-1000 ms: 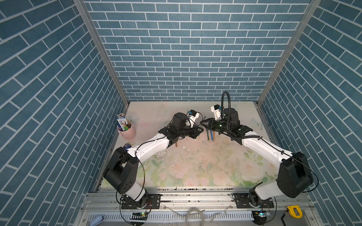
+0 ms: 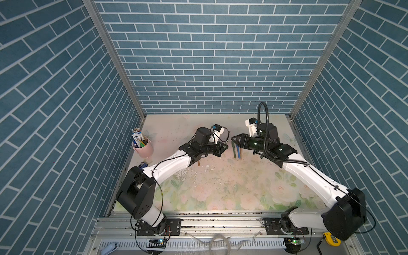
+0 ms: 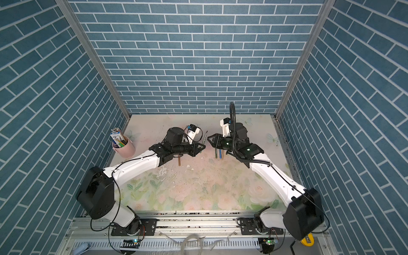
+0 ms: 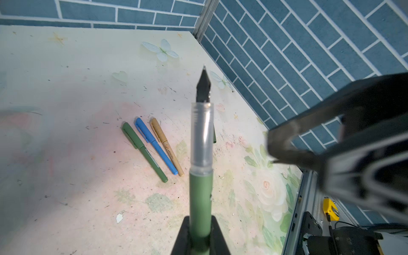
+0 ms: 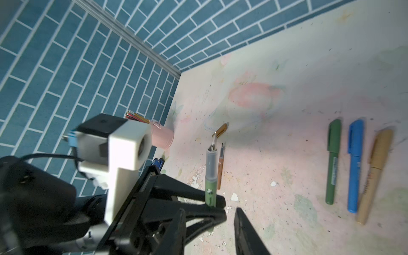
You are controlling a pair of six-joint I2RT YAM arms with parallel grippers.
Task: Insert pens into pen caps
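My left gripper is shut on a pen (image 4: 200, 191) with a green barrel, held upright in mid-air, clear section and dark nib at the top (image 5: 211, 165). My right gripper stands open and empty, to the right of the held pen and apart from it. Capped pens lie side by side on the table: green (image 5: 333, 170), blue (image 5: 354, 178) and tan (image 5: 374, 178). To the left of the held pen lie a brown pen (image 5: 220, 170) and a separate brown cap (image 5: 221, 130).
A pink pot (image 2: 143, 148) of pens and packs stands at the table's left edge. Tiled walls enclose the back and sides. The table's front half (image 3: 199, 191) is clear.
My right gripper has moved rightwards, away from my left gripper and the pen. The left arm has not visibly moved.
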